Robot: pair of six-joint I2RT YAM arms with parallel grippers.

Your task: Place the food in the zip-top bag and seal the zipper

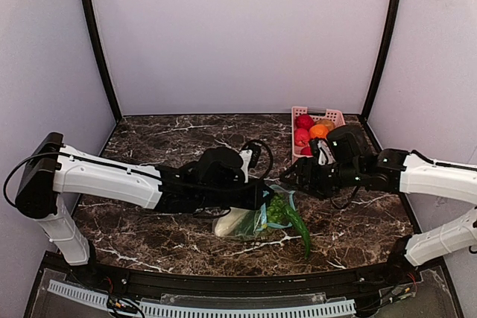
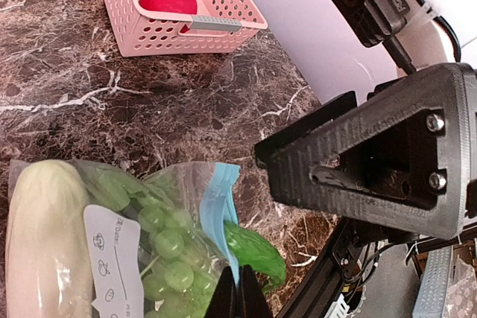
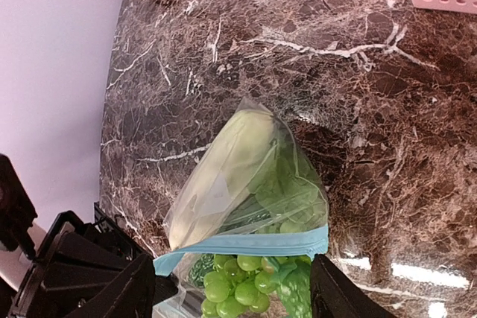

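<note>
The clear zip top bag [image 3: 250, 176] lies on the marble table with a pale long vegetable [image 2: 46, 236], green grapes [image 3: 231, 288] and greens inside. A long green pepper [image 1: 298, 232] pokes out past its blue zipper [image 3: 246, 242]. My left gripper is shut on the zipper edge of the bag. My right gripper is part open above the bag's mouth, with no grip on the bag visible.
A pink basket [image 2: 186, 35] with tomatoes and orange fruit stands at the back right. The table is clear at the back left and in front.
</note>
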